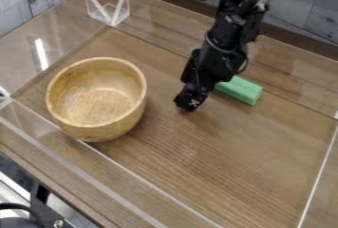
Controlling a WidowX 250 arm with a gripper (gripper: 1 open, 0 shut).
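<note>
My black gripper (199, 86) reaches down from the top centre to the middle of the tabletop, its fingers low over the wood, just left of a green block (240, 92). Whether the fingers are open or shut, or have anything between them, is hard to tell in the dark shape. A yellow-tan bowl (95, 102) sits to the left.
The wooden table (185, 173) is clear in front and to the right. A small white wire-like object (111, 7) stands at the back left. A wall runs along the back.
</note>
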